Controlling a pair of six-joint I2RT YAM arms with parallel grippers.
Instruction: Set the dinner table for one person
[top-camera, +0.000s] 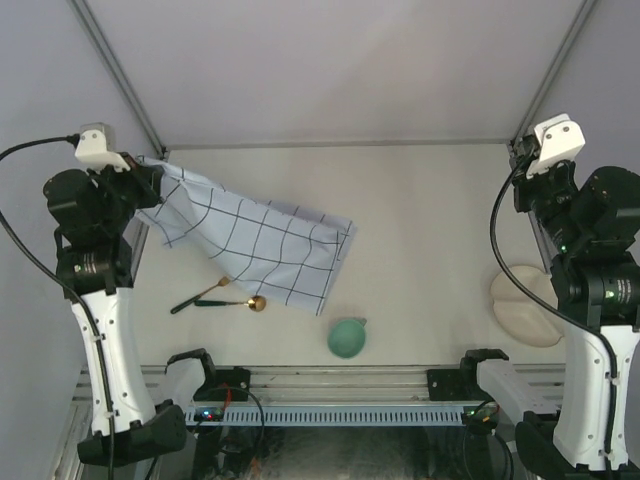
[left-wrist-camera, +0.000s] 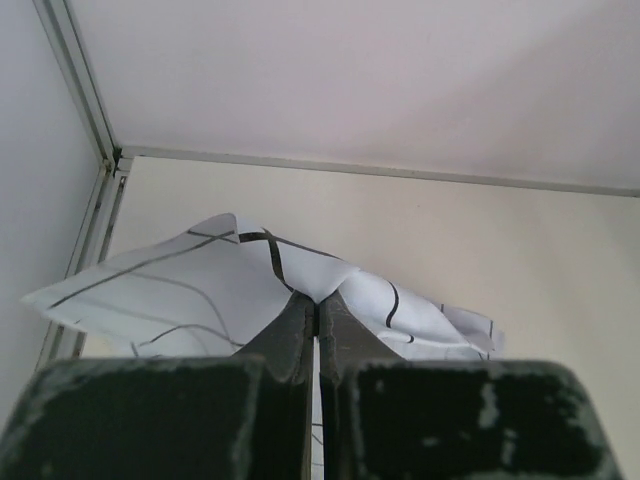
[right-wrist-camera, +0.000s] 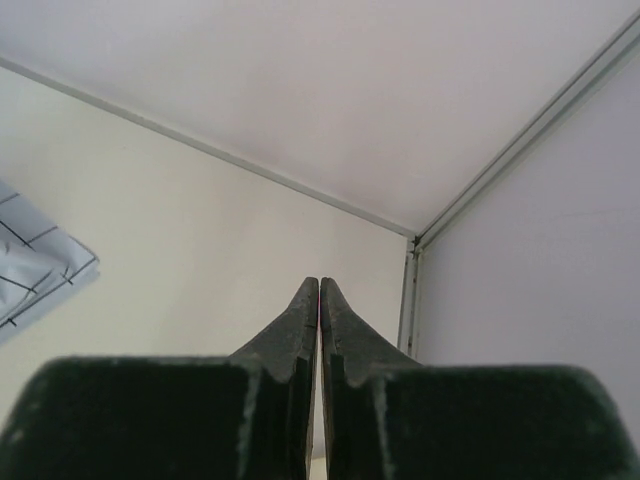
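Observation:
A white cloth with dark grid lines (top-camera: 270, 240) slants from the left arm down toward the middle of the table, its free end rumpled. My left gripper is shut on an edge of this cloth, which bunches at the fingertips. Over at the right, my right gripper is shut, and nothing shows between its fingers. A fork (top-camera: 200, 295) and a gold spoon with a dark handle (top-camera: 256, 303) lie at the front left, close to the cloth. The green cup (top-camera: 347, 338) stands at the front middle. A beige divided plate (top-camera: 525, 312) sits at the right, partly behind the right arm.
Bare tabletop (top-camera: 430, 240) spreads across the middle and right. White walls (top-camera: 340, 70) close off the back and both sides.

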